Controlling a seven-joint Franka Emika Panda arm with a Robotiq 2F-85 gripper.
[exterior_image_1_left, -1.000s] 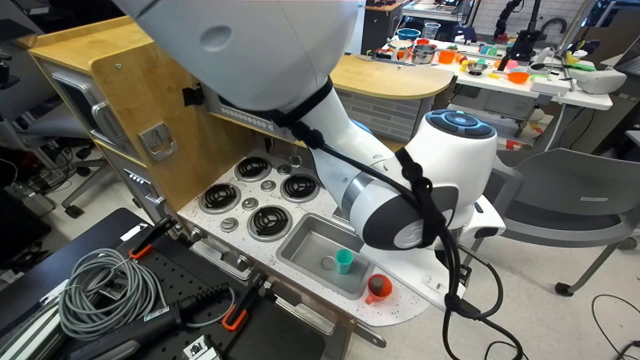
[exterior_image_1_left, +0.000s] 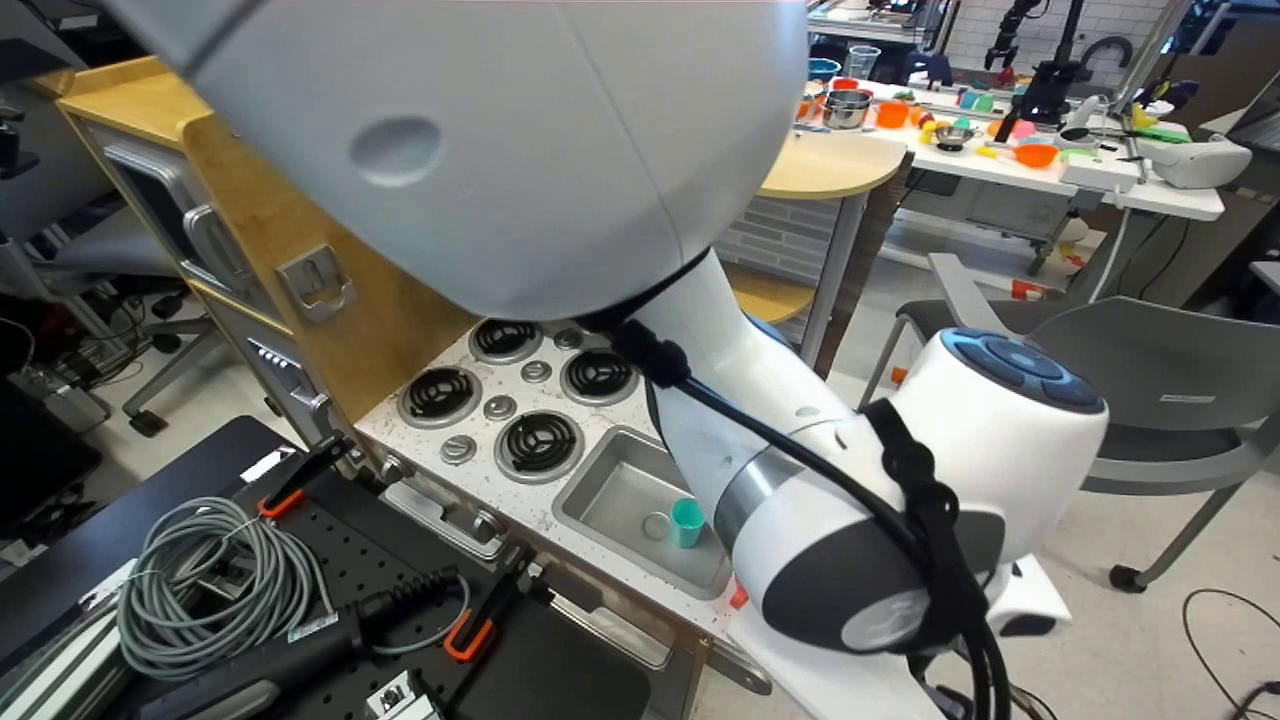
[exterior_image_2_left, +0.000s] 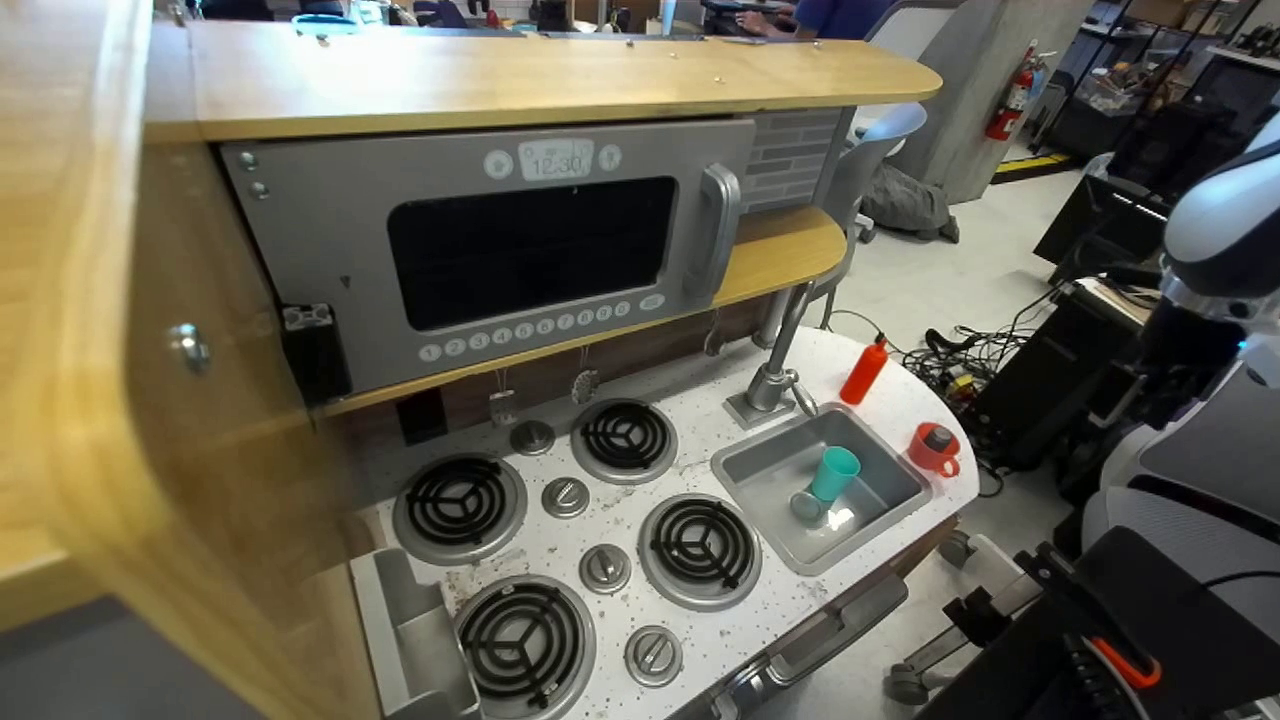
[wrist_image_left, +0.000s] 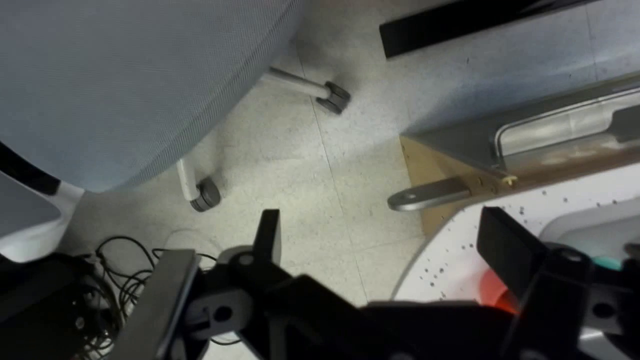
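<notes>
With its dark fingers spread wide apart, my gripper is open over the floor at the counter's rounded end; nothing shows between them. A red mug (exterior_image_2_left: 932, 449) with a grey item inside rests on the counter right of the sink. Part of the red mug (wrist_image_left: 496, 290) peeks out by the right finger in the wrist view. Inside the grey sink (exterior_image_2_left: 768, 446) is a teal cup (exterior_image_2_left: 836, 474), also seen in exterior view 1 as a teal cup (exterior_image_1_left: 686, 523). A red bottle (exterior_image_2_left: 864, 370) stands behind the sink. The arm hides the gripper in exterior view 1.
Black-coiled burners (exterior_image_2_left: 699, 546) fill the counter's left part. A faucet (exterior_image_2_left: 774, 372) rises behind the sink, below a microwave (exterior_image_2_left: 528, 240). A grey chair (exterior_image_1_left: 1152, 372) stands close to the arm. Cables and tools lie on a black cart (exterior_image_1_left: 540, 660).
In exterior view 1 the arm has moved right and lower. It now covers most of the red mug and the counter's rounded end. The teal cup has stayed put.
</notes>
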